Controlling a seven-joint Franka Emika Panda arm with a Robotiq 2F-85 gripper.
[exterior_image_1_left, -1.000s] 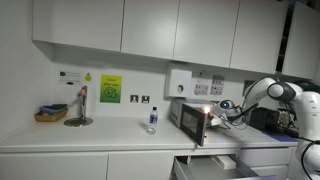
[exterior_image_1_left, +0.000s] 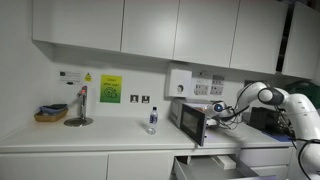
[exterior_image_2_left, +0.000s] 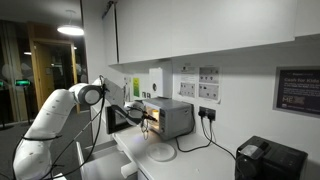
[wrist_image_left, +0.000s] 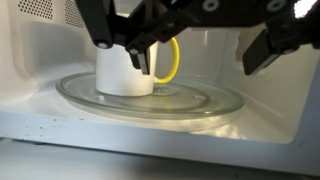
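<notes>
A white mug (wrist_image_left: 118, 75) with a yellow handle (wrist_image_left: 173, 65) stands upright on the round glass turntable (wrist_image_left: 205, 108) inside the microwave (exterior_image_2_left: 178, 120). My gripper is open at the microwave's mouth. Its left finger (wrist_image_left: 140, 52) overlaps the mug in the wrist view, and the right finger (wrist_image_left: 262, 52) is well off to the right. The yellow handle shows in the gap between them; whether either finger touches the mug, I cannot tell. Part of the mug's upper body is hidden by the gripper.
The microwave's door (exterior_image_1_left: 191, 122) hangs open to the left of the arm. A white plate (exterior_image_2_left: 161, 152) lies on the counter beside the microwave. A black appliance (exterior_image_2_left: 268, 160) stands farther along. An open drawer (exterior_image_1_left: 215, 168) juts out below; a bottle (exterior_image_1_left: 153, 121) is left.
The arm's front end has shifted slightly left and down, closer to the microwave. The bright glow near the door's top has dimmed. The door looks unmoved.
</notes>
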